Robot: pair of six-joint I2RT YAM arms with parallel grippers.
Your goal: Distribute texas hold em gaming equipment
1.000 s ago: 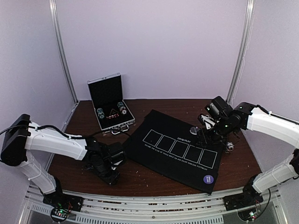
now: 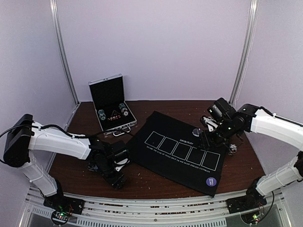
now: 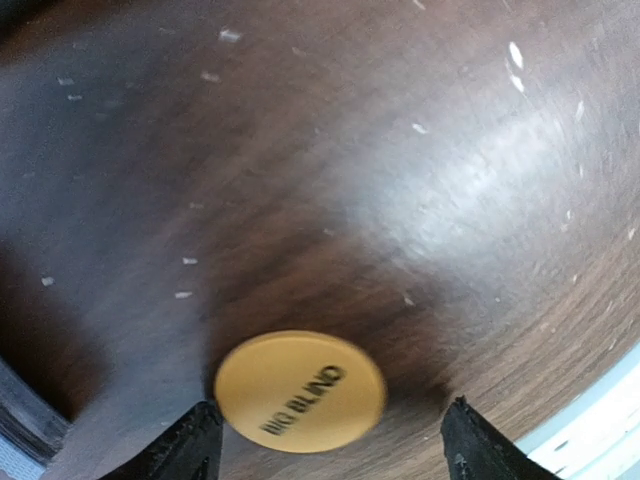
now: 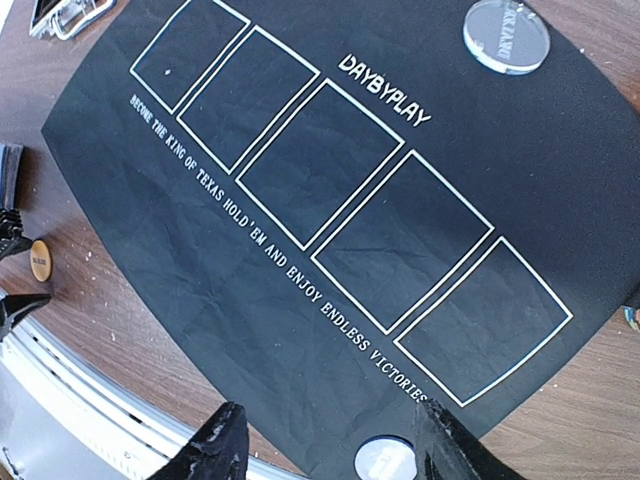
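Note:
In the left wrist view an orange BIG BLIND disc [image 3: 300,390] lies on the wooden table, with my left gripper open around its near side. The right wrist view shows that disc [image 4: 41,260] beside the black mat [image 4: 200,280]. My right gripper hangs open over the mat, above a round disc [image 4: 383,458] near its edge; a clear disc [image 4: 505,38] lies at the mat's far side. The top view shows a purple disc [image 2: 211,181] on the mat's front corner and an open chip case [image 2: 106,92] at the back left.
The mat covers the middle and right of the table. Bare wood [image 2: 147,184] lies at the front left and at the back. A metal rail [image 2: 156,201] runs along the front edge.
My left gripper has moved a little to the right over the orange disc, hiding it in the top view. My right arm has hardly moved.

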